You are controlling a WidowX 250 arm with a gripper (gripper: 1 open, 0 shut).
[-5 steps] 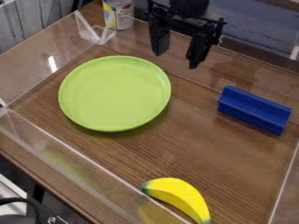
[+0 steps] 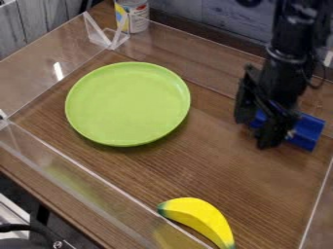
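Observation:
My black gripper (image 2: 268,121) hangs low on the right, its open fingers over and around the blue block (image 2: 305,134), which it partly hides. A green plate (image 2: 128,103) lies left of centre. A yellow banana (image 2: 198,218) lies at the bottom centre.
A can (image 2: 131,16) stands at the top left, with a small clear object (image 2: 104,33) beside it. A clear edge runs along the left side. The brown tabletop (image 2: 169,170) is bare between plate, block and banana.
My gripper has moved down and to the right from the top centre to the blue block. The plate and banana have not moved.

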